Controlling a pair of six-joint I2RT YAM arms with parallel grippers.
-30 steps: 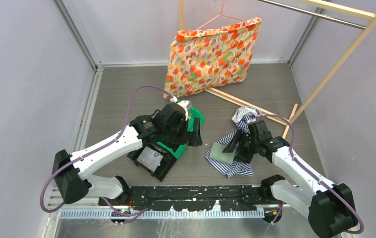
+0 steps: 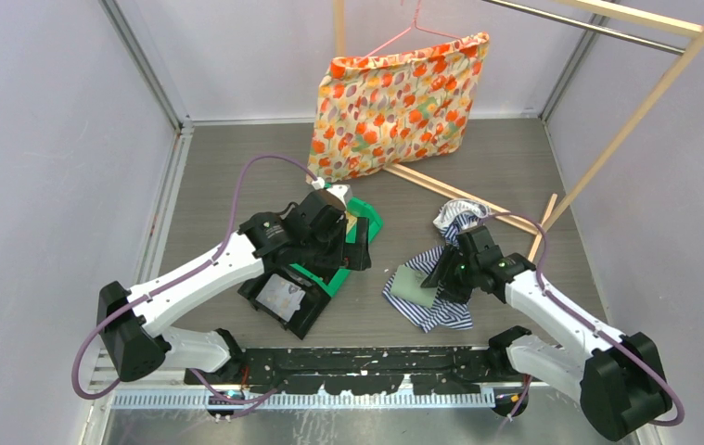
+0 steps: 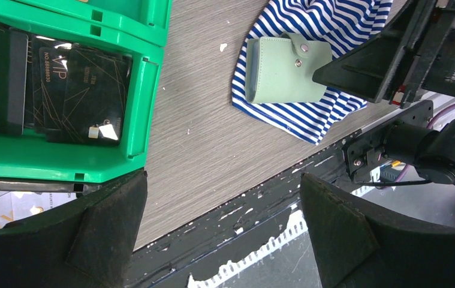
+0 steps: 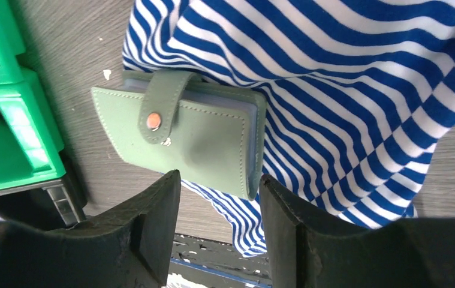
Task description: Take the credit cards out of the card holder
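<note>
The sage-green card holder (image 4: pixel 207 141) lies on a blue-and-white striped cloth (image 4: pixel 344 120), its snap strap (image 4: pixel 166 108) across one edge. Clear sleeve edges show between its covers; any cards inside it are hidden. My right gripper is open at the holder's near edge, with one fingertip close to a corner. Several black cards (image 3: pixel 87 90) lie in the green box (image 3: pixel 132 132), seen from the left wrist. Over the bare table between box and cloth, my left gripper stands wide open and empty.
A black tray (image 2: pixel 306 311) with papers sits in front of the green box. Behind hang an orange-patterned fabric (image 2: pixel 399 107) and wooden bars (image 2: pixel 464 193). Some bare table lies between box and cloth.
My right gripper has shifted and turned slightly over the card holder. The holder has hardly moved. My left gripper has drifted a little to the left.
</note>
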